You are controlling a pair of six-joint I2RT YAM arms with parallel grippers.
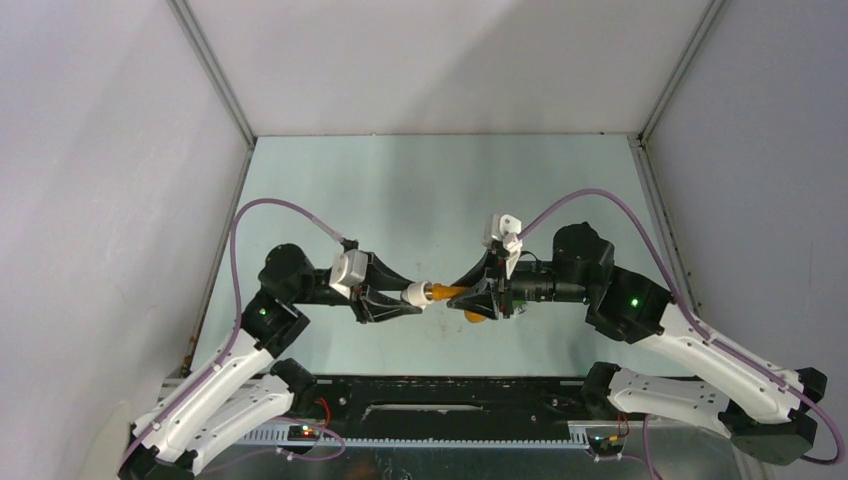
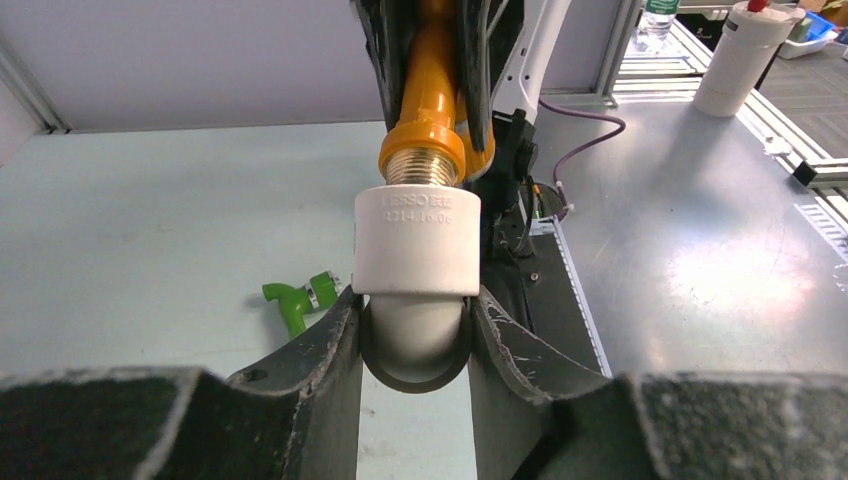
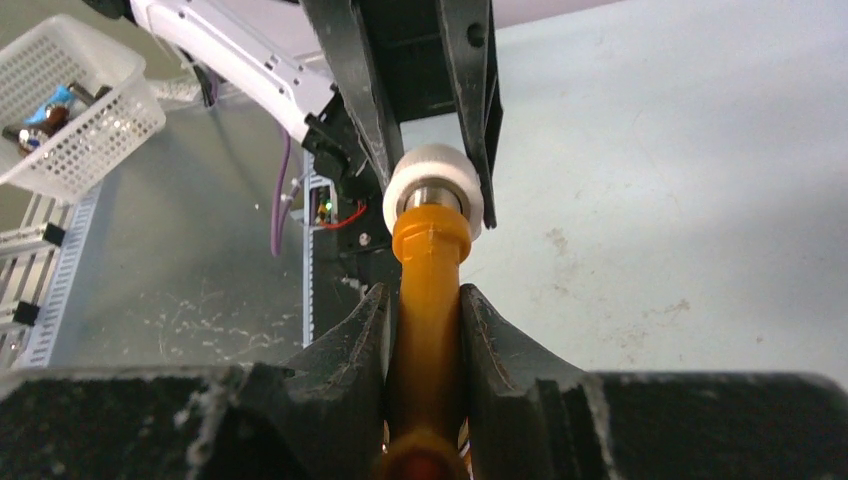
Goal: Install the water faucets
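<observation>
Between the two arms, a white pipe fitting (image 2: 416,240) and an orange faucet (image 3: 430,310) are joined end to end, with some metal thread (image 2: 420,166) showing between them. My right gripper is shut on the orange faucet. My left gripper has its fingers around the white fitting; in the right wrist view they flank its ring, and whether they grip it firmly I cannot tell. In the left wrist view a green faucet (image 2: 292,300) lies on the pale board (image 2: 160,230) behind the fitting.
Walls enclose the board (image 1: 440,170) at back and sides; its back half is clear. A black rail strip (image 1: 450,400) runs along the front. A white basket (image 3: 110,130) with assorted items stands outside, in the right wrist view.
</observation>
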